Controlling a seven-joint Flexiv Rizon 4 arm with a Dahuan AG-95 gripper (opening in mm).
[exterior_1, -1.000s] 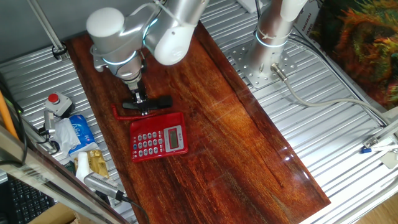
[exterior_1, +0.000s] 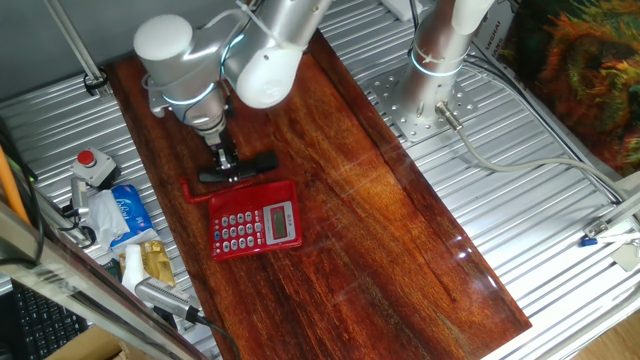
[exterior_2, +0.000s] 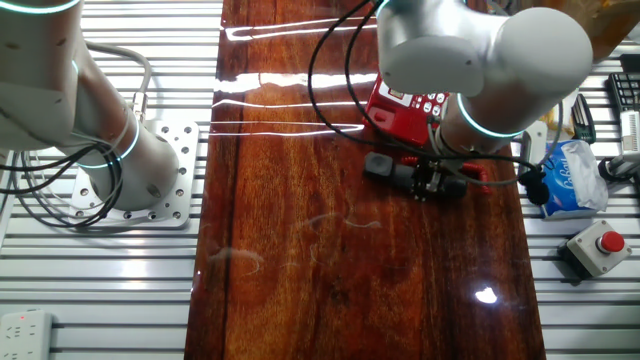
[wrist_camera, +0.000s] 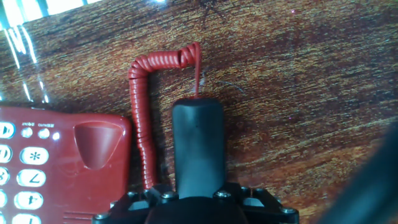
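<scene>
A red desk telephone (exterior_1: 255, 220) with a keypad and small display lies on the wooden board. Alongside its upper edge is a black handset (exterior_1: 260, 163), joined to a coiled red cord (wrist_camera: 142, 115). My gripper (exterior_1: 230, 178) points down at the handset's middle and appears shut on it. In the wrist view, one end of the handset (wrist_camera: 199, 140) sticks out beyond the gripper body, which hides the fingertips. From the second exterior view, the handset (exterior_2: 390, 172) is beside the telephone (exterior_2: 405, 112), partly covered by the arm and its cables.
The wooden board (exterior_1: 400, 270) is clear to the right of the telephone. Off its left edge are a red stop button (exterior_1: 86, 158), a blue-and-white packet (exterior_1: 130, 213) and a handheld device (exterior_1: 165, 297). My arm's base (exterior_1: 425, 103) stands at the right.
The arm has shifted slightly left in exterior view 1. Over about the last second the handset's left end has moved slightly toward the telephone; the telephone is in the same place.
</scene>
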